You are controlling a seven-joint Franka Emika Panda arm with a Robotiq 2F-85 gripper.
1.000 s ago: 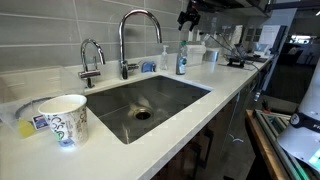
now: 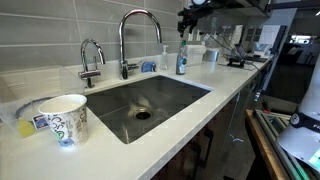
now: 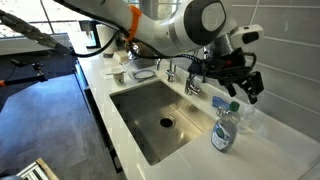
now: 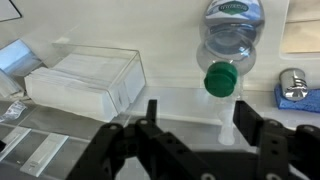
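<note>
A clear bottle (image 3: 222, 130) with a green cap stands upright on the counter, close to the sink. Above it hangs my gripper (image 3: 240, 88), its fingers apart and empty. In the wrist view the green cap (image 4: 220, 80) shows beyond the gap of the gripper, nearer the right finger than the left; nothing touches it. Exterior view 1 has the bottle (image 2: 181, 58) on the far counter, with the gripper (image 2: 190, 24) over it.
A sink (image 2: 140, 105) with a tall faucet (image 2: 123, 45) fills the middle of the counter. A patterned cup (image 2: 66, 120) is at the near left. A soap dispenser (image 2: 164, 58) and a blue sponge (image 2: 148, 66) stand behind the sink, near the bottle.
Over the bottle, the gripper has shifted and turned slightly, and its fingers are less spread than before. Bottle, cup and sink area have stayed put.
</note>
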